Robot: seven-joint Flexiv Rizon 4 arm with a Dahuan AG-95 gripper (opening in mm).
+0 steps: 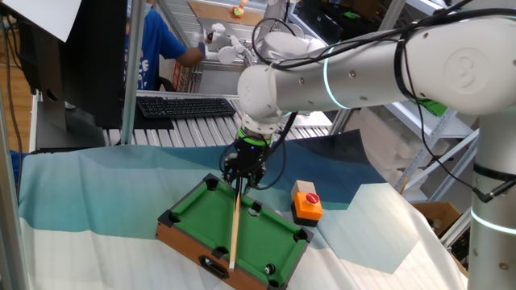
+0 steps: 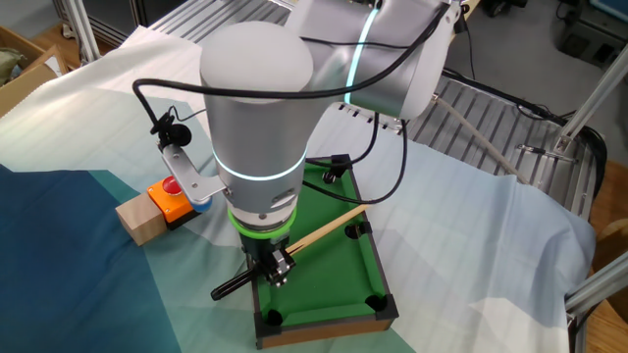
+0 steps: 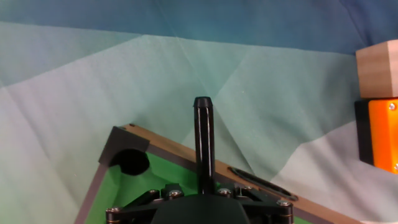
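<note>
A small pool table with green felt (image 1: 201, 211) and a wooden side stands on the cloth. Across it lies a cue stick (image 1: 235, 234), pale wood at the thin end and black at the butt. My gripper (image 2: 275, 267) is over the table's edge, shut on the cue near its black part. In the wrist view the black butt (image 3: 204, 137) sticks out past the gripper and beyond the table's rail; the fingers hide the grip itself. A dark ball with some white (image 1: 270, 269) rests near a corner pocket.
An orange box with a red button (image 1: 307, 207) and a wooden block (image 2: 141, 219) stand together beside the table. Cloth around them is clear. Cables loop from my arm. A keyboard (image 1: 184, 107) and a seated person (image 1: 161, 52) are behind.
</note>
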